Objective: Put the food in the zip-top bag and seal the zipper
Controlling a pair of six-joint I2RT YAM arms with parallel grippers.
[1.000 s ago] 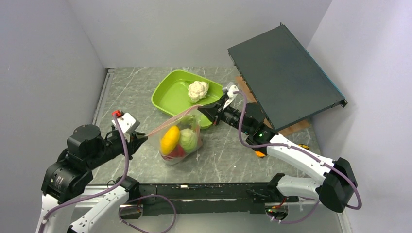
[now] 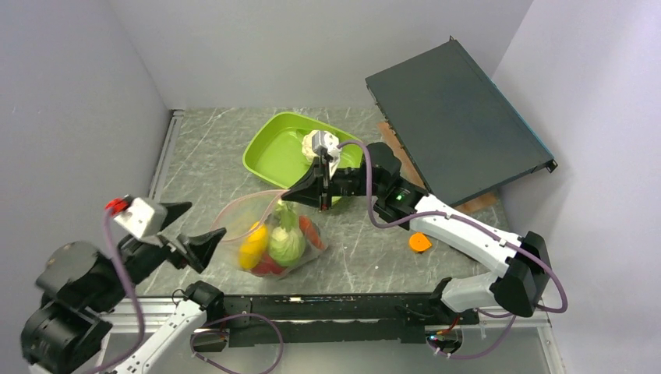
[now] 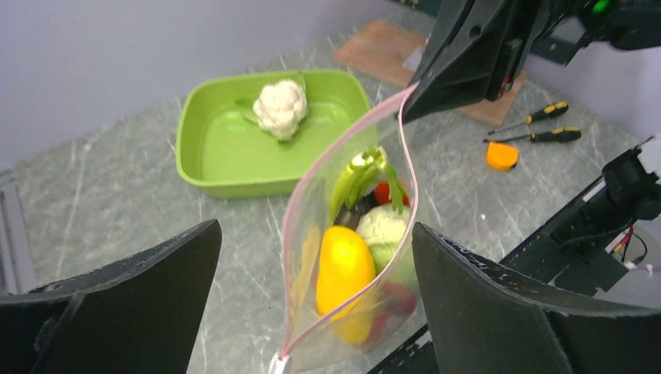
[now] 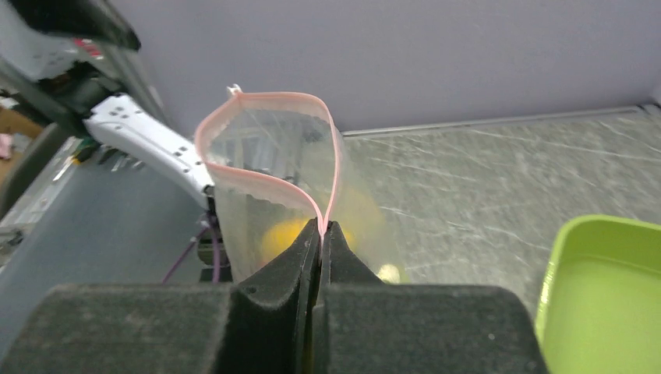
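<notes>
A clear zip top bag (image 2: 251, 210) with a pink zipper rim holds a yellow vegetable (image 3: 344, 269), a pale green one (image 2: 286, 245), a red one and an orange one. Its mouth gapes in a wide loop. My right gripper is shut on one corner of the rim, the bag hanging from its fingertips. Apart from the bag, my left gripper (image 2: 207, 220) stands open with nothing between its fingers; in the left wrist view the bag's white zipper end (image 3: 280, 364) shows between and beyond them. A white cauliflower (image 3: 281, 109) lies in the green tray (image 3: 204, 148).
A dark panel (image 2: 460, 117) leans over a wooden board at the back right. An orange tape measure (image 2: 419, 242) and screwdrivers (image 3: 555, 135) lie on the right. The counter left of the tray is bare.
The left gripper opened, let go of the rim and drew back to the left. The right gripper moved left with its corner, and the bag's mouth widened from a narrow line to a loop.
</notes>
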